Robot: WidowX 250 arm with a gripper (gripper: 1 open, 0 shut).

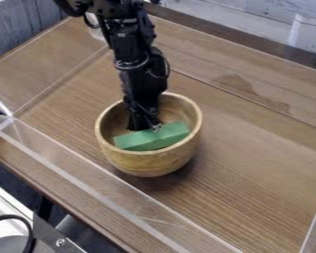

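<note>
A wooden bowl (147, 158) sits on the table in the middle of the camera view, with a green block (151, 136) lying inside it. My black gripper (143, 122) reaches down into the bowl from above, its tips at or just behind the green block. The fingertips are small and dark against the bowl's inside, so whether anything is between them is hard to see; the gripper looks shut.
The wooden table (253, 148) is clear around the bowl on both sides. Its left edge runs along the lower left, with cables and white hardware beyond it. A white panel stands behind the far edge at the top right.
</note>
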